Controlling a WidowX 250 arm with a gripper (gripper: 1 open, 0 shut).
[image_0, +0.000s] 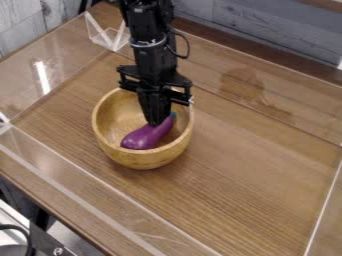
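A round wooden bowl (107, 120) stands on the wooden table, left of centre, with a purple eggplant (143, 136) lying inside it. The black robot gripper (150, 110) reaches down from the top into the back of the bowl, just over the eggplant's green-tipped end. Its fingertips are small and dark here, and whether they touch the eggplant or how they stand is hard to make out.
The table (247, 180) is clear to the right and in front of the bowl. A pale back wall (267, 35) runs behind it. A black cable lies at the lower left edge.
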